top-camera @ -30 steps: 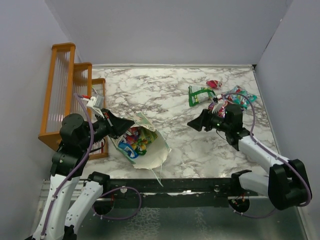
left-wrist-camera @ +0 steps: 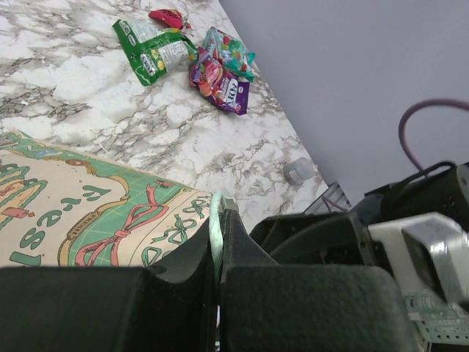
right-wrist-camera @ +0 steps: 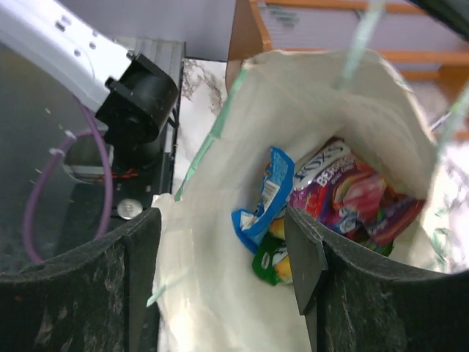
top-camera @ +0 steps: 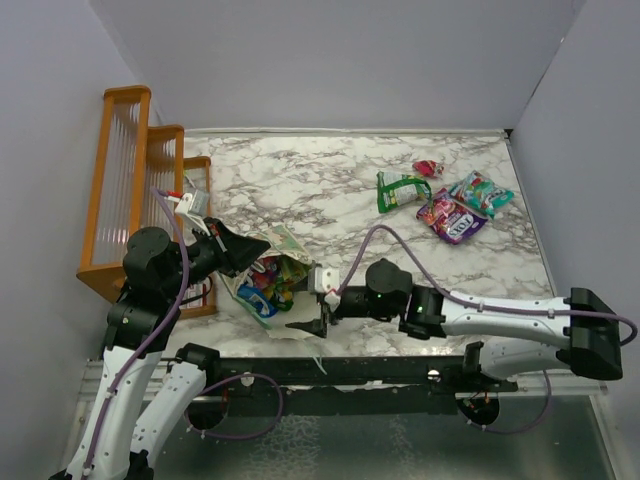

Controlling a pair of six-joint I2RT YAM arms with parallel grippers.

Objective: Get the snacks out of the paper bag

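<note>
The paper bag point(top-camera: 270, 237) lies open on its side at the left of the marble table; in the right wrist view several snack packs point(right-wrist-camera: 330, 187) sit inside. My left gripper point(top-camera: 240, 262) is shut, pinching the bag's rim, seen as a thin edge between the fingers in the left wrist view. My right gripper point(top-camera: 308, 305) is at the bag's mouth, its fingers apart, with the snacks visible beyond them. Outside the bag, a green pack point(top-camera: 398, 190), a purple pack point(top-camera: 450, 217), a teal pack point(top-camera: 482, 192) and a small red pack point(top-camera: 428, 168) lie at the back right.
Wooden racks point(top-camera: 105, 185) stand at the left edge. Grey walls border the back and right. The middle back of the table point(top-camera: 300, 180) is clear.
My right gripper has swept left and toward the front, from the table's right side to the bag's mouth. The left arm has held still.
</note>
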